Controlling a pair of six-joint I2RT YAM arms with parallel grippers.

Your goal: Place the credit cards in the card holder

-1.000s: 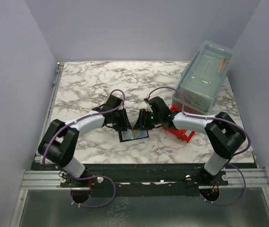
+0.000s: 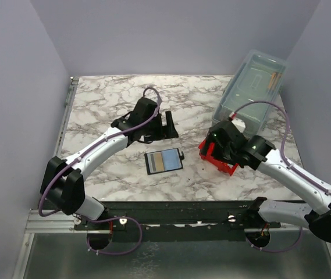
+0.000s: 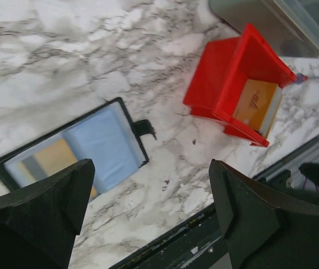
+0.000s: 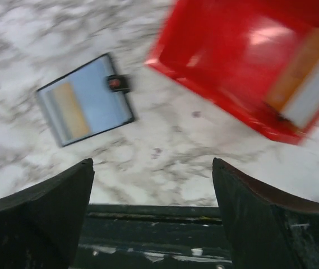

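An open black-edged card holder with tan and blue cards lies on the table, also in the left wrist view and right wrist view. A red box with tan and white cards inside stands to its right. My left gripper is open above and behind the holder, empty. My right gripper is open above the red box, empty; the right wrist view is blurred.
A clear lidded bin stands behind the red box at the back right. The marble table is clear at the back left.
Both grippers have moved apart from over the card holder: the left up and back, the right rightward to over the red box. The holder's cards are now uncovered.
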